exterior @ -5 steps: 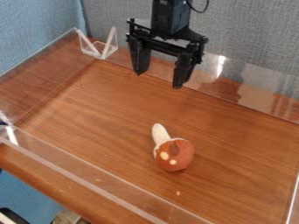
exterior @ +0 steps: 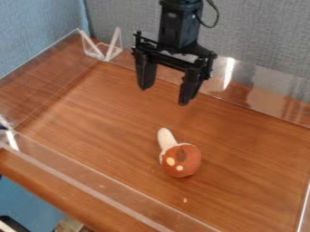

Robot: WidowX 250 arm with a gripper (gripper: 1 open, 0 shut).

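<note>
A toy mushroom [exterior: 180, 159] with a spotted reddish-orange cap and a pale stem lies on the wooden surface [exterior: 109, 136], right of centre toward the front. My black gripper [exterior: 168, 87] hangs above and behind it at the top centre, open, with its two fingers wide apart and nothing between them.
A clear plastic piece [exterior: 101, 47] is at the back left corner. Clear edging borders the wooden surface at the back and front left. The surface around the mushroom is clear.
My gripper has moved slightly down in the view over the last second. The mushroom has not moved.
</note>
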